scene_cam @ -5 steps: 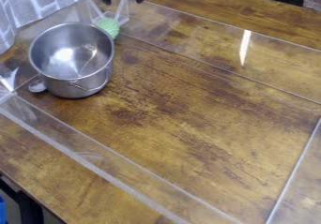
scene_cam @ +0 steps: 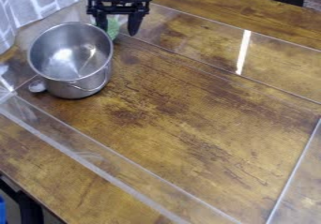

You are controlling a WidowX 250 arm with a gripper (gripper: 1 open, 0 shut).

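Note:
A large steel pot (scene_cam: 73, 64) stands on the left of the wooden table. Just behind it, at the top, the black gripper (scene_cam: 118, 18) hangs low over a light green object (scene_cam: 113, 29), which is partly hidden by it and the pot. Whether the fingers are open or shut on the object is unclear.
Clear plastic borders (scene_cam: 269, 92) run round the work area. A light, grid-patterned curtain hangs at the back left. The middle and right of the wooden surface (scene_cam: 189, 125) are bare.
The gripper has come down from the top edge to the green object, now covering part of it.

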